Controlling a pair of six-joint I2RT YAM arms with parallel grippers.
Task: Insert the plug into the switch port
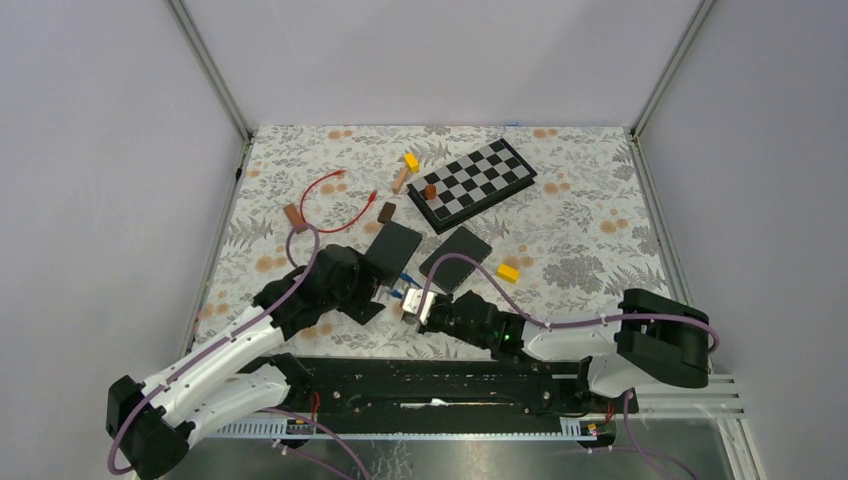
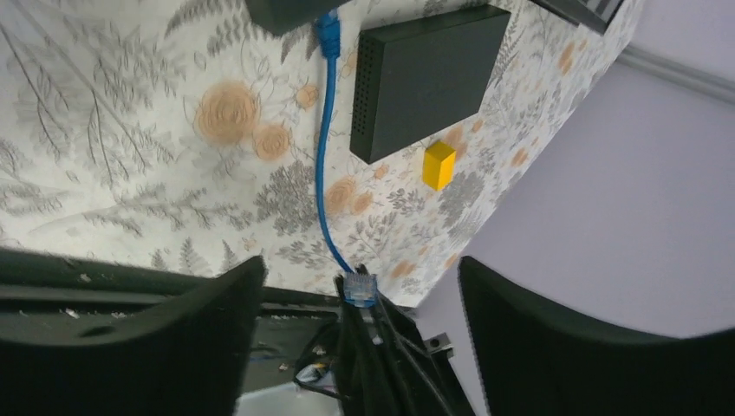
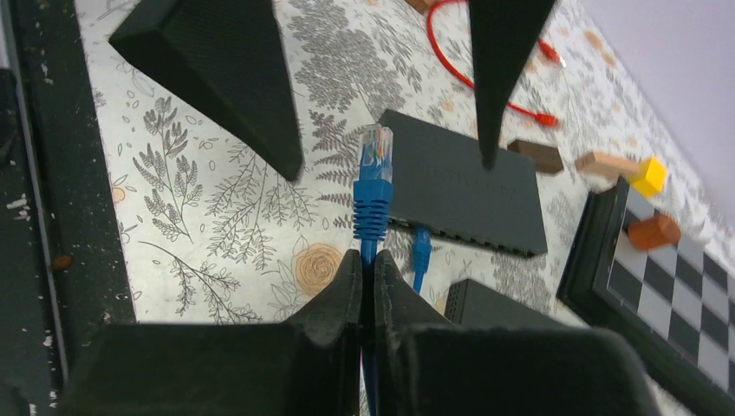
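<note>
My right gripper is shut on the blue cable (image 3: 371, 256) just behind its clear-tipped plug (image 3: 374, 160), which points away from the fingers. In the left wrist view that plug (image 2: 360, 290) shows end-on between the spread fingers of my left gripper, touching neither. My left gripper's fingers (image 3: 260, 113) stand wide apart on either side of the plug in the right wrist view. A black switch box (image 3: 468, 182) lies behind, with the cable's other blue plug (image 3: 421, 247) at its edge. Seen from the top, both grippers meet near the table's front.
A second black box (image 2: 429, 78) lies beside the first, with a yellow block (image 2: 439, 165) near it. A chessboard (image 1: 472, 185), a red cable (image 1: 330, 230) and small wooden blocks lie farther back. The table's right side is mostly clear.
</note>
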